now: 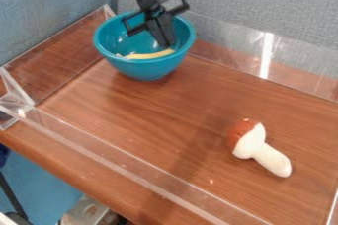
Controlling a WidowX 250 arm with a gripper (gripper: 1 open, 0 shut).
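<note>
The black gripper reaches down into a teal bowl at the back left of the wooden table. Its lower part is over a pale yellow elongated object lying inside the bowl; whether the fingers touch or hold it cannot be told. A toy mushroom with a red-orange cap and white stem lies on its side at the front right.
Clear low walls edge the wooden tabletop, along the back, left and front. The middle and front of the table are free apart from the mushroom.
</note>
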